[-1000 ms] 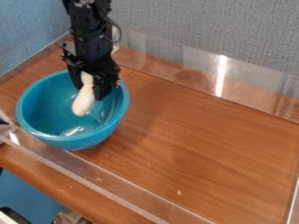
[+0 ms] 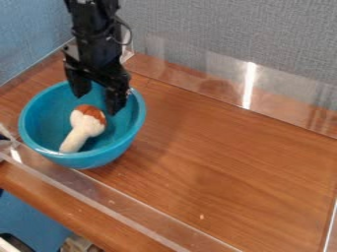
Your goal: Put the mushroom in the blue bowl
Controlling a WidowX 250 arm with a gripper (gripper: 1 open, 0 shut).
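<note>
The mushroom (image 2: 82, 130), with a reddish-brown cap and a pale stem, lies inside the blue bowl (image 2: 32, 120) on the left of the table. Its cap points toward the back and its stem toward the front left. Over the back part of the bowl is my black gripper (image 2: 98, 101), pointing down. Its fingers are spread apart and the gripper is open. The mushroom lies in front of the fingers, not held by them.
The wooden table (image 2: 231, 157) is clear to the right of the bowl. A clear low wall runs along its front edge, and a grey textured panel (image 2: 257, 30) stands behind it.
The mushroom hung from the gripper above the bowl earlier; now it lies lower, in the bowl, apart from the fingers. The gripper has opened, its fingers spreading wider.
</note>
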